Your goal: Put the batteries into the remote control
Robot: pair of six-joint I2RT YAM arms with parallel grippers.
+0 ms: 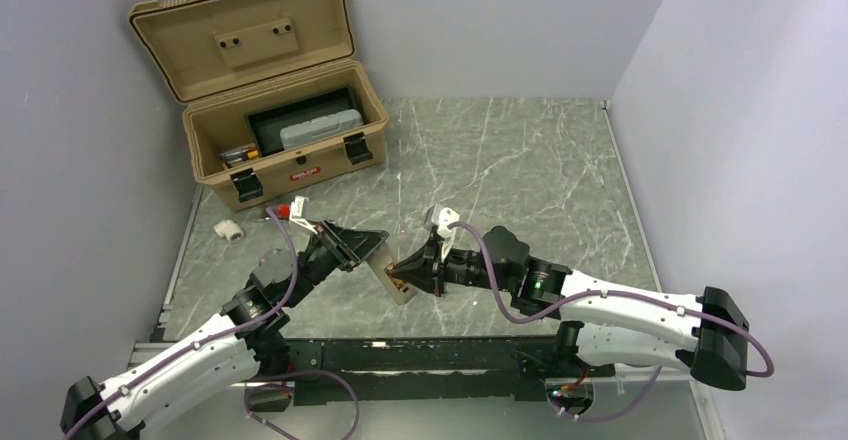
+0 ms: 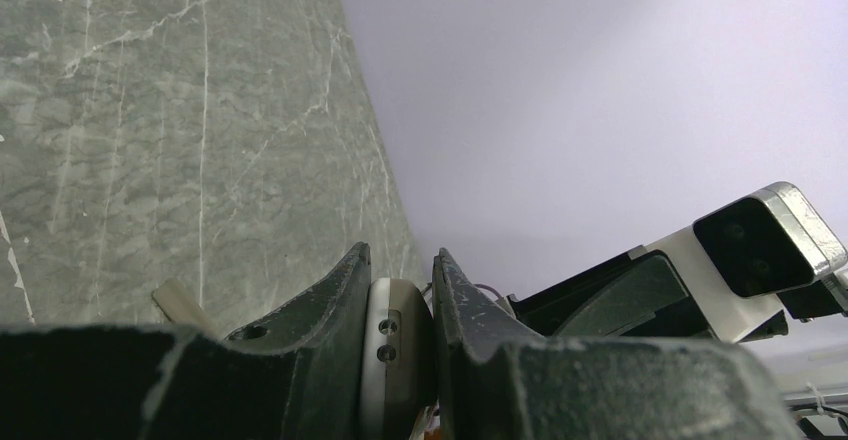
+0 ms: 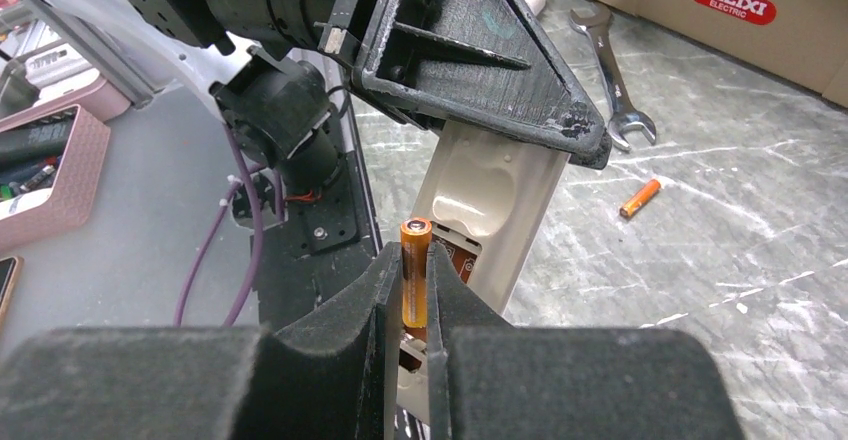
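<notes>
My left gripper [image 1: 372, 244] is shut on the beige remote, holding it tilted with its battery bay exposed; in the left wrist view the remote's end [image 2: 390, 350] shows between the fingers. My right gripper is shut on an orange battery [image 3: 415, 270], held upright over the open compartment, which it partly hides; I cannot tell whether it touches inside. A second orange battery [image 3: 640, 198] lies on the marble table [image 1: 510, 160] beyond the remote.
An open tan toolbox [image 1: 290, 170] stands at the back left. A wrench [image 3: 610, 70] lies in front of it, and a white object [image 1: 228, 230] sits at the left. The right half of the table is clear but for a small beige-grey cover under my right arm; walls bound the sides and back.
</notes>
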